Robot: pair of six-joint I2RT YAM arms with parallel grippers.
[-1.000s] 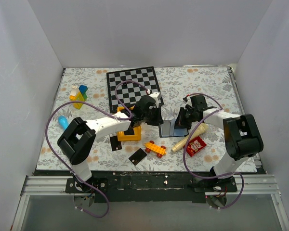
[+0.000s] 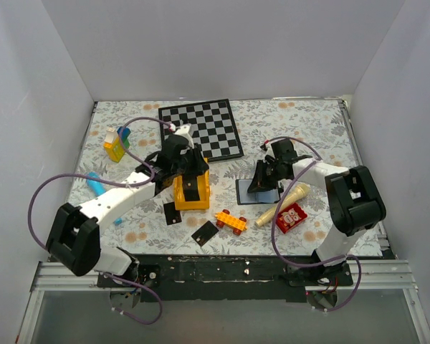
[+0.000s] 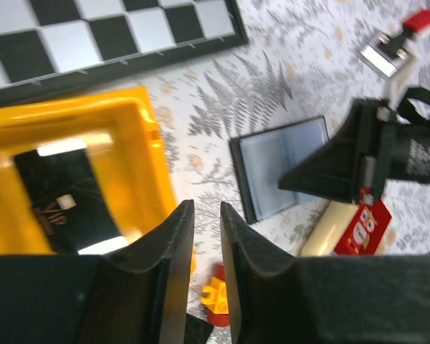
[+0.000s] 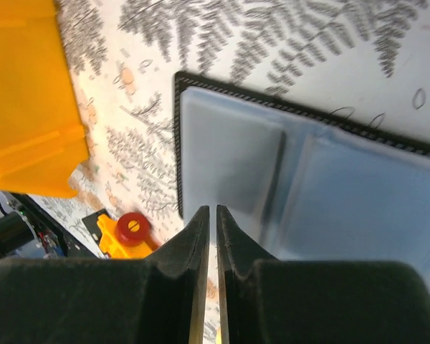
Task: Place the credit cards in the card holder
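The card holder (image 2: 245, 198) lies open on the table right of centre, its pale-blue pages (image 4: 229, 147) flat inside a black edge. Just over those pages, my right gripper stands slightly open; no card shows in its narrow gap. My left gripper is part open and empty, above the right side of the yellow tray (image 3: 161, 168). Inside that tray rests a black card (image 3: 72, 193), partly covered by the left arm in the top view. Two more black cards lie on the cloth: one beside the tray (image 2: 172, 213), another nearer the front (image 2: 205, 233).
A checkerboard (image 2: 202, 127) is behind the tray. In front of the holder are an orange toy car (image 2: 231, 221), a beige cylinder (image 2: 283, 204) and a red box (image 2: 291, 218). Toy blocks (image 2: 115, 147) and a blue bottle (image 2: 95, 184) sit at left.
The left gripper has moved left, from beside the holder to over the yellow tray. The right gripper has shifted a little left over the holder, whose raised page now lies flat.
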